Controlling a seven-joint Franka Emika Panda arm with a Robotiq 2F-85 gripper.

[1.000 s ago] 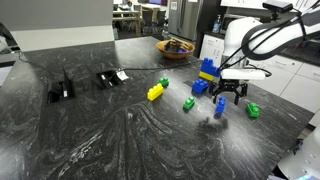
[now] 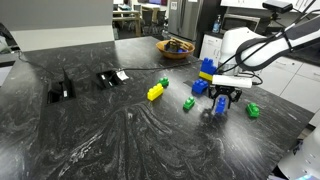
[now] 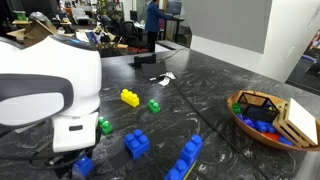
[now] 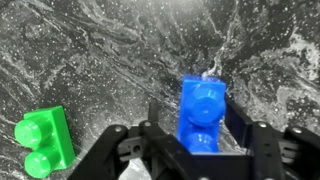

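A small blue brick (image 4: 201, 112) with round studs stands out against the dark marbled table in the wrist view. My gripper is part open around it, one finger on either side. The right finger is close against the brick, while a gap shows on the left side. From exterior view 1 my gripper (image 2: 225, 97) is low over the blue brick (image 2: 221, 106). In exterior view 2 the white arm hides most of the fingers, with the blue brick (image 3: 84, 165) just showing beneath.
A green brick (image 4: 46, 141) lies left of the gripper in the wrist view. Other bricks include a yellow one (image 2: 155, 92) and a larger blue one (image 3: 137, 145). A wooden bowl (image 3: 270, 138) holds several things. The table's left half is mostly clear in exterior view 1.
My gripper has come down a little, and its fingers now sit closer about the blue brick. The bricks on the table have not visibly moved.
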